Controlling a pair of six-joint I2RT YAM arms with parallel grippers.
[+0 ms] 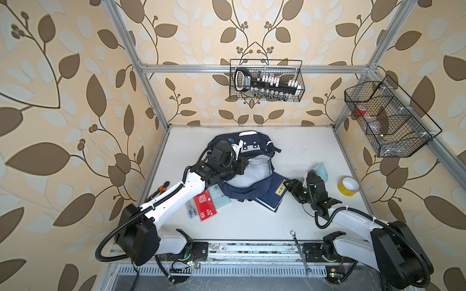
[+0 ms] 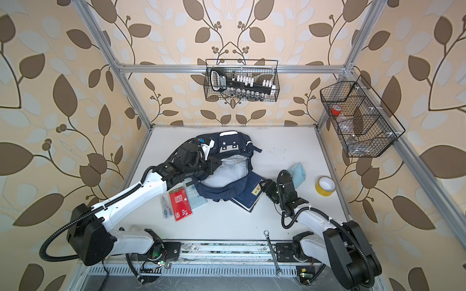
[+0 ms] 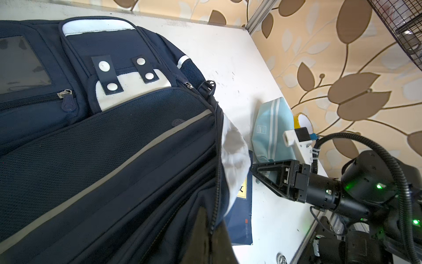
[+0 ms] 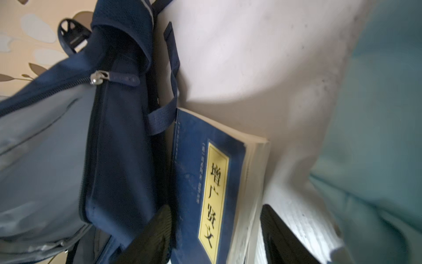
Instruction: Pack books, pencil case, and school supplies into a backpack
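Note:
The navy backpack lies on the table with its pale-lined mouth open toward the front. My left gripper is at that mouth; in the left wrist view its fingers are shut on the zipped fabric edge. A dark blue book with a yellow label rests flat beside the backpack, one end close against it. Over it, my right gripper is open, one finger to each side of the book. The light blue pencil case stands right of the book. A red packet and a pale blue packet lie left of the backpack.
Yellow tape sits at the right edge. A clear packet and an orange-handled tool lie on the left. A wrench crosses the front rail. The table's back right is free.

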